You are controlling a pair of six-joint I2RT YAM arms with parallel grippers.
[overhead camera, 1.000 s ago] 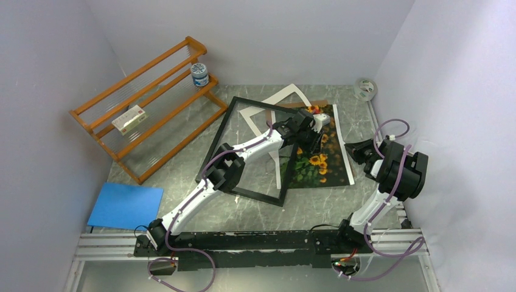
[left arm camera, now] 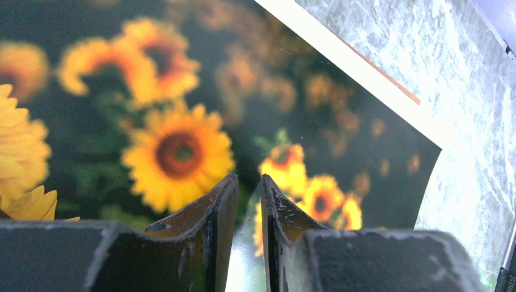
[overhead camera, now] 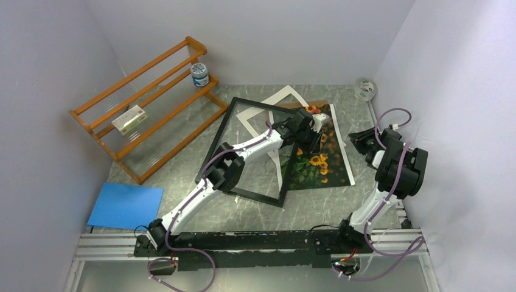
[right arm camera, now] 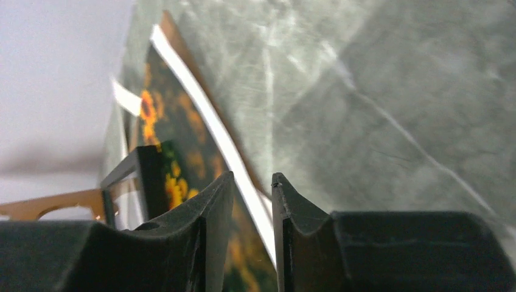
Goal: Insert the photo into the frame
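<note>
The sunflower photo lies on the table, partly beside and under the black frame's right side, over a brown board and white mat. My left gripper is low over the photo near that side, its fingers close together; the left wrist view shows sunflowers beyond them, and what is between them is unclear. My right gripper stands just off the photo's white right edge, fingertips part apart, with that edge seen between them.
A wooden rack with a jar and box stands at the left, a blue board below it. A tape roll sits at the back right. Walls bound the table.
My right gripper has moved slightly right and up, away from the photo's edge. The photo and mat shifted slightly; my left arm looks still.
</note>
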